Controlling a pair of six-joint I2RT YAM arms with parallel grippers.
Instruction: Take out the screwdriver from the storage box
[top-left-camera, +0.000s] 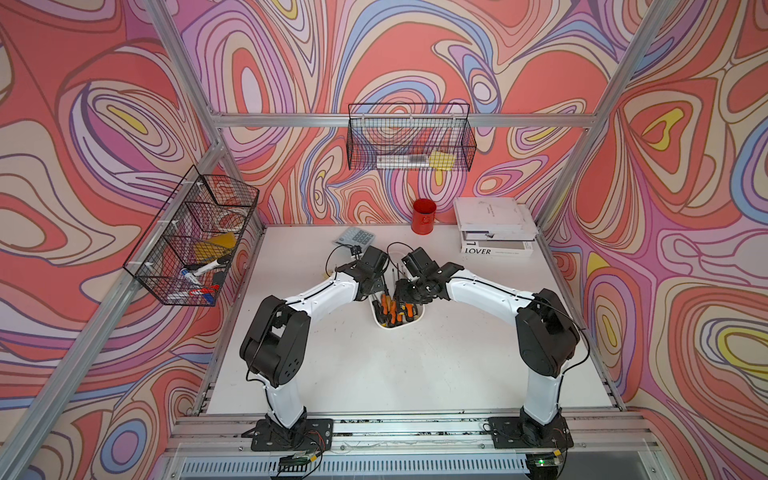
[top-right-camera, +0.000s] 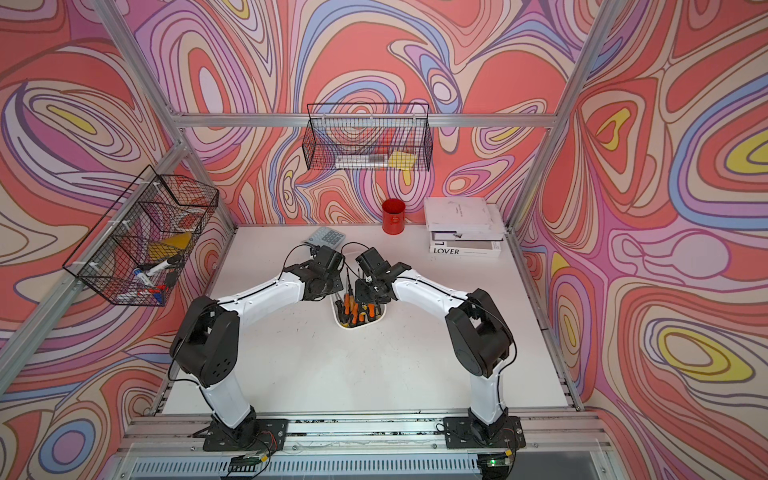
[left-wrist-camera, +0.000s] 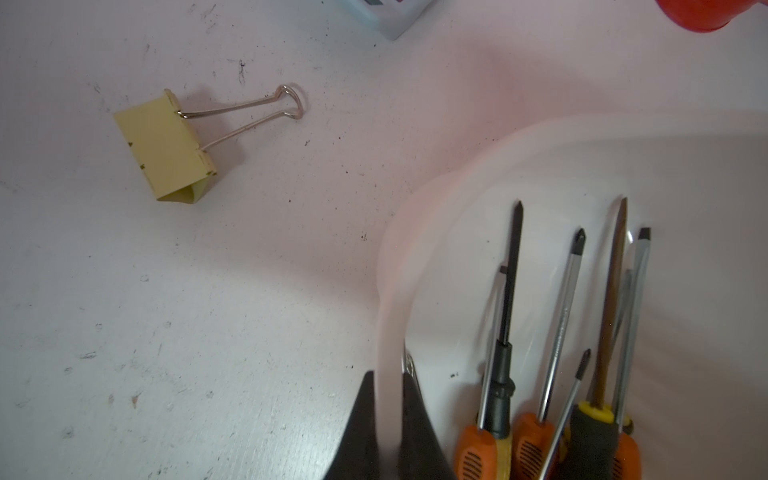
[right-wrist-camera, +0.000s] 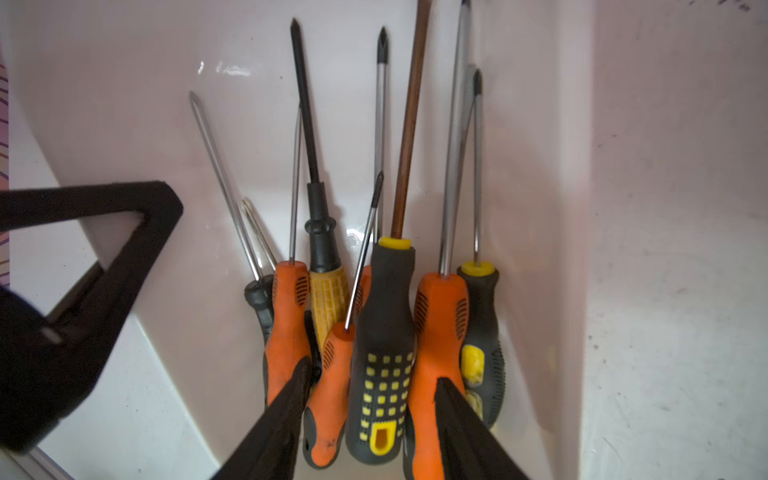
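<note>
A white storage box (left-wrist-camera: 584, 144) holds several screwdrivers with orange, black and yellow handles, most shafts pointing to the back. My left gripper is shut on the box's left rim. My right gripper is open over the handles, its fingertips either side of a black handle with yellow squares (right-wrist-camera: 384, 320) and near orange handles (right-wrist-camera: 440, 336). Whether it touches any handle I cannot tell. In both top views the arms' wrists hide part of the box.
A yellow binder clip (left-wrist-camera: 164, 148) lies left of the box. A calculator (top-left-camera: 354, 237), a red cup (top-left-camera: 423, 217) and stacked boxes (top-left-camera: 493, 224) stand at the back. The front of the table (top-left-camera: 408, 368) is clear.
</note>
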